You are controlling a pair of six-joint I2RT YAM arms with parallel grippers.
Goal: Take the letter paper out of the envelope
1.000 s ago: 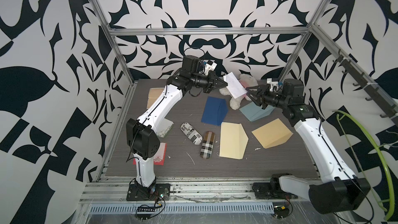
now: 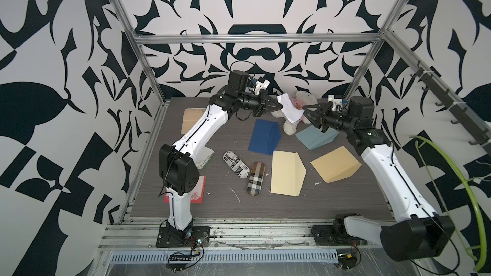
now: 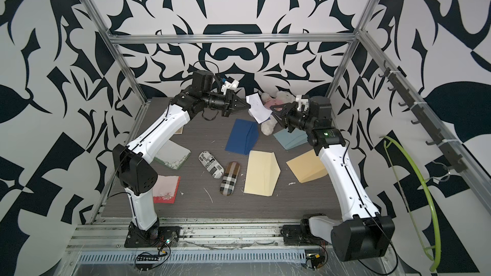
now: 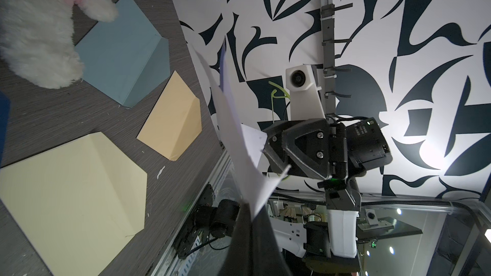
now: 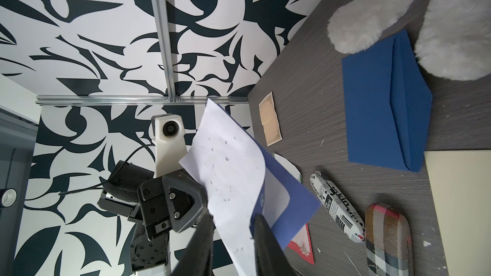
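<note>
A white letter paper [image 5: 225, 184] with a blue-violet backed piece [image 5: 291, 204] behind it is raised above the table, between my two grippers. My left gripper is shut on the paper's edge, seen in the left wrist view and at the paper's left in both top views. My right gripper is at the paper's other end, its fingers apart around the lower part of the paper; whether they touch it I cannot tell. Whether the blue-violet piece is an envelope or part of the sheet is unclear.
On the table lie blue [image 2: 263, 135], teal [image 2: 314, 138], cream [image 2: 286, 173] and tan [image 2: 335, 166] envelopes, two pencil cases [image 2: 235, 163], a red item [image 3: 168, 194] and a white plush toy [image 2: 289, 125] behind the paper. Bare table shows between them.
The left gripper and paper have moved slightly right and down in the top left view over the last second. The right gripper has shifted slightly left.
</note>
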